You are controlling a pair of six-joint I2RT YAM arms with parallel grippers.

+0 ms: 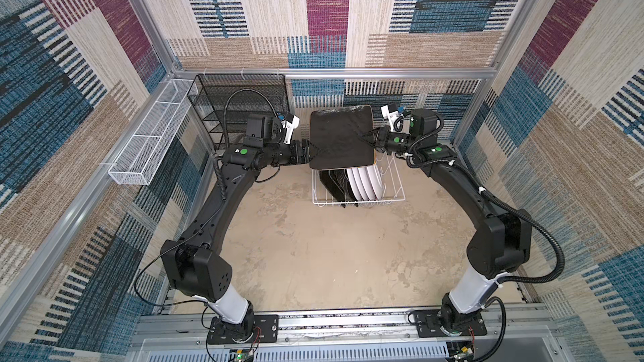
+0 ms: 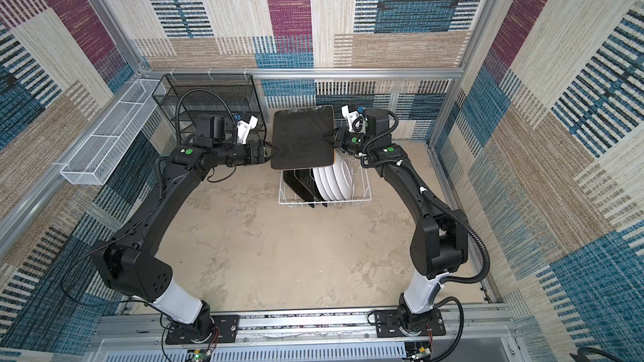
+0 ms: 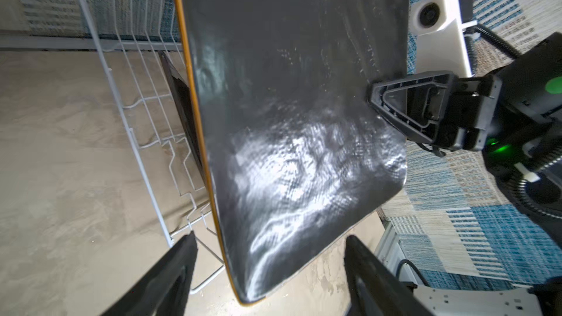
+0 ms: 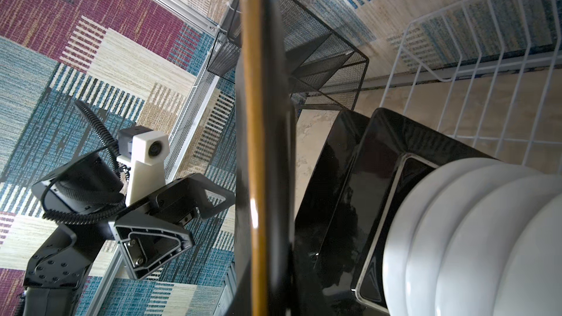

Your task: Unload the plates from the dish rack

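A square black plate (image 1: pixel 341 135) with a thin brown rim is held up above the dish rack (image 1: pixel 395 181). My right gripper (image 1: pixel 370 136) is shut on its right edge; in the left wrist view one right finger (image 3: pixel 409 105) lies over the plate's face. At the plate's left edge is my left gripper, fingers open, with a lower corner of the plate showing between its fingertips. Whether they touch it, I cannot tell. In the rack stand several white plates (image 4: pixel 468 240) and, left of them, black dishes (image 4: pixel 345 181).
A black mesh shelf (image 1: pixel 238 104) stands at the back left, partly behind my left arm. Along the left wall hangs a white wire basket (image 1: pixel 151 134), empty. The table (image 1: pixel 335 254) in front of the rack is clear.
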